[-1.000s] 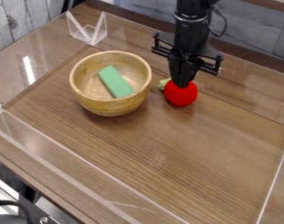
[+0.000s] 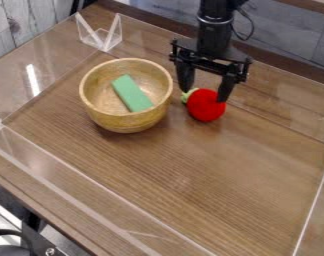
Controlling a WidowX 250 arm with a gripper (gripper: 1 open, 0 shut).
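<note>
My black gripper (image 2: 209,62) hangs over a red round object (image 2: 206,106) with a small pale green part at its left side, resting on the wooden table (image 2: 192,190). The gripper's fingers are spread around and above the red object's upper area; whether they touch it cannot be told. A wooden bowl (image 2: 101,118) at the left holds a green block (image 2: 126,93).
A small clear wire-like or plastic item (image 2: 101,36) stands at the back left. The front and right of the table are clear.
The bowl has not visibly moved.
</note>
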